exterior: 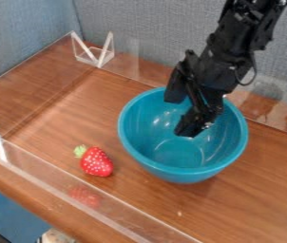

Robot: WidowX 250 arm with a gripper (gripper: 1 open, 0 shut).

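My black gripper (184, 106) hangs over the turquoise bowl (159, 152), open, its fingers reaching down into the upper part of the bowl, one toward the left rim and one lower over the middle. I see nothing held between them. A red strawberry (95, 163) with a green top lies on the wooden surface to the left of the bowl.
A clear acrylic barrier runs along the back and along the front left edge, with white angular brackets (93, 55) at the back left. A grey padded wall (146, 24) stands behind. The wood right of the bowl is clear.
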